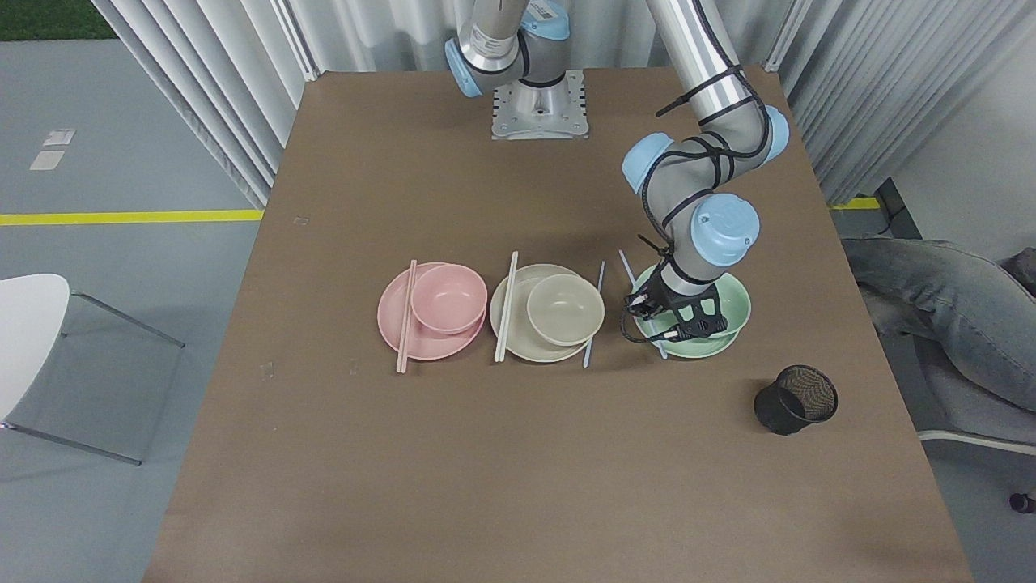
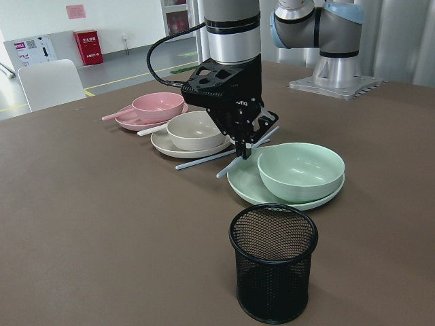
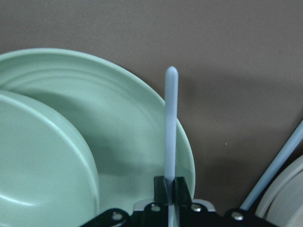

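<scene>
My gripper is shut on a light blue chopstick (image 3: pixel 170 118), held over the rim of the green plate (image 3: pixel 123 109); in the left view it sits left of the green bowl (image 2: pixel 299 173). A second light blue chopstick (image 1: pixel 593 321) lies between the green plate and the cream plate (image 1: pixel 515 335) with its cream bowl (image 1: pixel 565 311); the wrist view shows it (image 3: pixel 272 168) at the right.
A pink plate with bowl (image 1: pixel 448 296) and pink chopsticks lies at the left. A black mesh cup (image 1: pixel 796 398) stands in front right. The table's front half is mostly clear. My own arm's base stands at the back.
</scene>
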